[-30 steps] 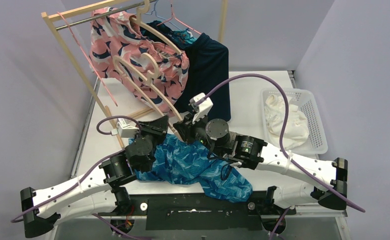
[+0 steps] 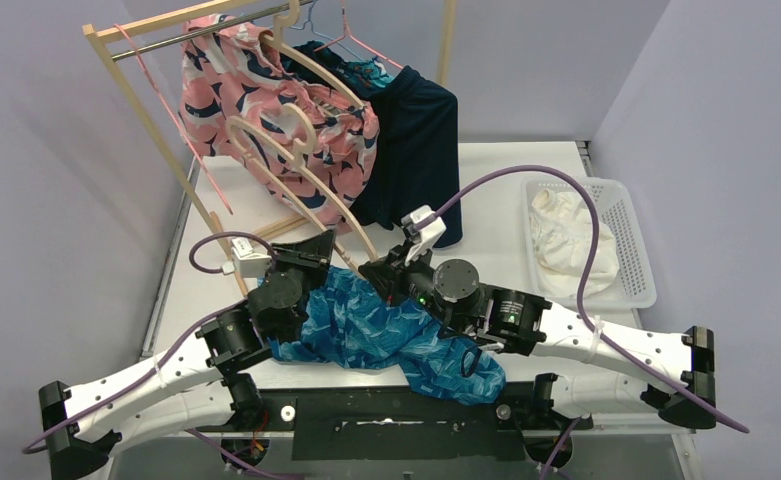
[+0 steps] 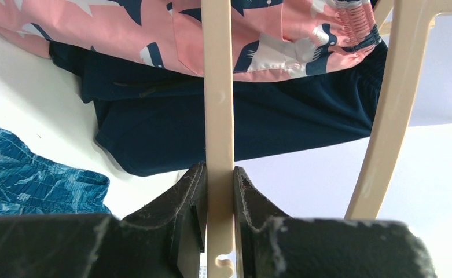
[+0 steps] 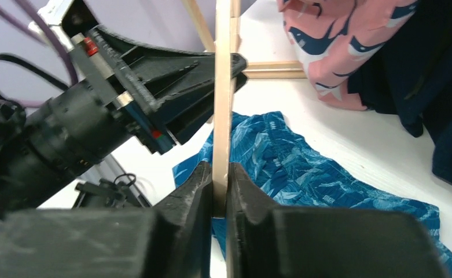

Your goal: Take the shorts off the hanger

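An empty pale wooden hanger (image 2: 301, 168) is held above the table, hook toward the rack. My right gripper (image 2: 391, 272) is shut on its near right end; in the right wrist view the hanger's wood (image 4: 221, 116) stands between the fingers. My left gripper (image 2: 328, 250) is at the hanger's lower bar; the left wrist view shows the bar (image 3: 219, 116) between its fingertips, but whether they grip it is unclear. Below both arms, the crinkled blue shorts (image 2: 351, 320) lie loose on the white table, off the hanger.
Behind the hanger, a rack holds pink patterned shorts (image 2: 231, 90) and dark navy shorts (image 2: 416, 150). At right stands a white basket (image 2: 638, 265) with a cream cloth inside. A thin pink hanger (image 2: 171, 112) dangles at the rack's left. Table space between the navy shorts and basket is clear.
My right gripper has shifted slightly to the right, and the hanger's right end now reaches further that way. The left arm has barely moved. The pink hanger swings. The blue shorts lie still.
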